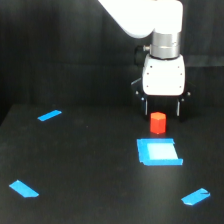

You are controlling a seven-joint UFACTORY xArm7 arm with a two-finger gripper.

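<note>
A small red block (158,123) stands on the dark table at the right of the camera view. Just in front of it lies a white square (162,151) framed by blue tape (145,156). My white gripper (162,106) points down above the block, its fingers spread wide. One dark finger shows on each side, with nothing between them; the block appears below the fingertips. How far the gripper is behind or above the block is hard to judge.
Strips of blue tape lie at the back left (50,115), front left (24,189) and front right (196,197). The left and middle of the black table are bare. A dark curtain (65,50) hangs behind.
</note>
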